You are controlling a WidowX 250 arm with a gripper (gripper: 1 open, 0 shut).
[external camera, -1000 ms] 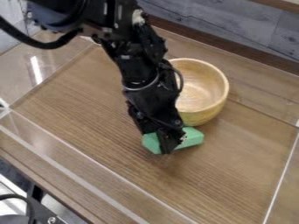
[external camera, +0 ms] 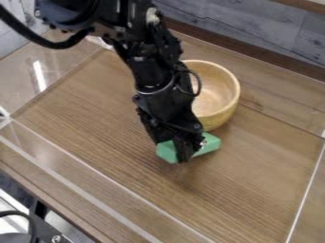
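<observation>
My black gripper reaches down from the top left to low over the wooden table, shut on a green object. The arm and fingers hide much of that object, so its shape is hard to tell. A pale tan round bowl stands just behind the gripper, partly covered by it.
A grey wooden wall runs along the back. The table is clear at the right, front and left. Dark cables and a pale frame edge lie at the lower left corner.
My gripper and the green object have shifted very slightly; the bowl has also moved slightly.
</observation>
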